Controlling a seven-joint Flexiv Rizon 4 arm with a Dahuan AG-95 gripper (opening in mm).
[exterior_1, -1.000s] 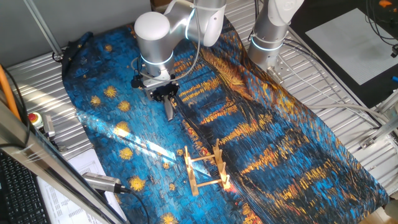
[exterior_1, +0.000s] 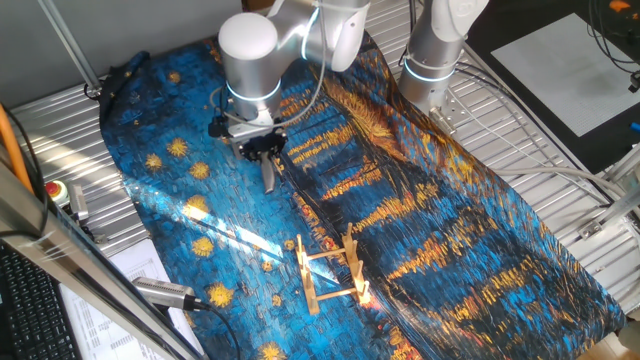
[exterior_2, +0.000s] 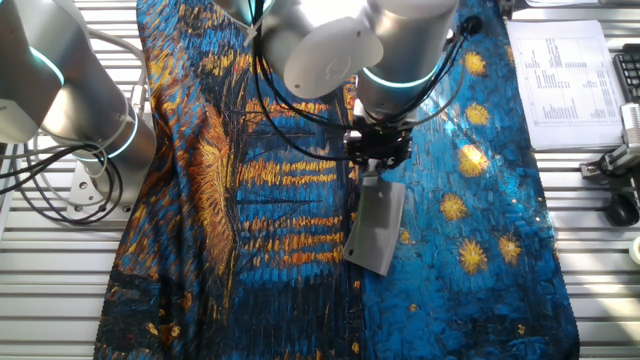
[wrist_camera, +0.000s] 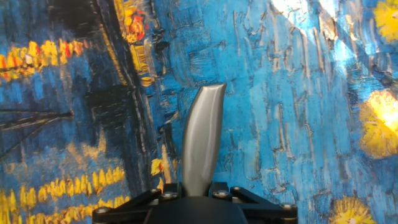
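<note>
A metal cleaver-like blade (exterior_2: 377, 228) hangs from my gripper (exterior_2: 372, 170), which is shut on it. In exterior view 2 its broad flat side shows, with a small hole near the lower corner. From the wrist, the grey metal piece (wrist_camera: 203, 137) stands out beyond the black fingers, narrow and slightly curved. Exterior view 1 has the gripper (exterior_1: 264, 156) over the painted cloth, blade pointing down; whether its tip touches the cloth I cannot tell. A small wooden rack (exterior_1: 310, 289) stands on the cloth, nearer that camera and apart from the blade.
The star-patterned cloth (exterior_1: 240, 290) covers the table, with folds toward the right. The base of my own arm (exterior_1: 426, 85) rises at the back. A laptop (exterior_1: 30, 305), papers and a cabled device (exterior_1: 163, 293) lie at the left edge. Between blade and rack the cloth is clear.
The blade has shifted very slightly to the left in exterior view 1. The blade stays in the gripper, and the wooden rack has not moved.
</note>
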